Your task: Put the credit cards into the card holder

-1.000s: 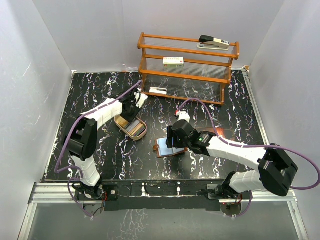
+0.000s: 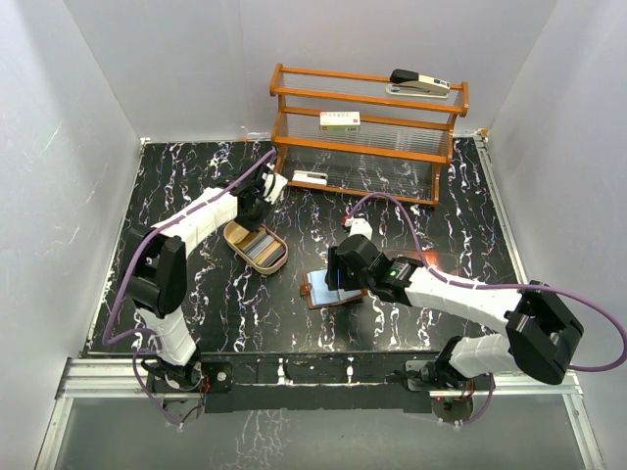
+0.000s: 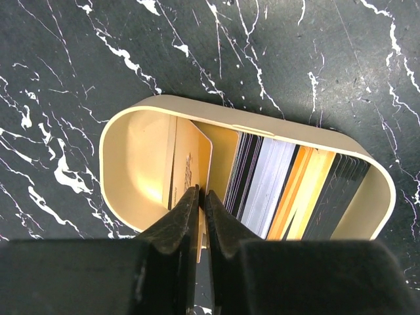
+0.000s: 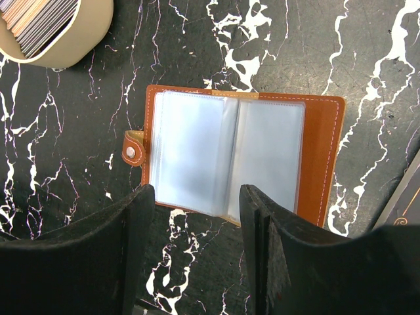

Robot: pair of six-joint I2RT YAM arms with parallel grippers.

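An oval beige bin holds a row of cards standing on edge, with free room at its left end. My left gripper is shut on a thin tan card, whose edge runs between the fingertips. This card leans at an angle to the others and is still within the bin. In the right wrist view, the brown card holder lies open with clear sleeves; no card shows in them. My right gripper stands open over its near side, nothing between the fingers.
At the back stands a wooden rack carrying a stapler and a small box. Dark marbled table lies bare between the bin and the card holder.
My left gripper has shifted slightly to the left over the bin, toward its empty end. The right arm and the card holder have stayed still.
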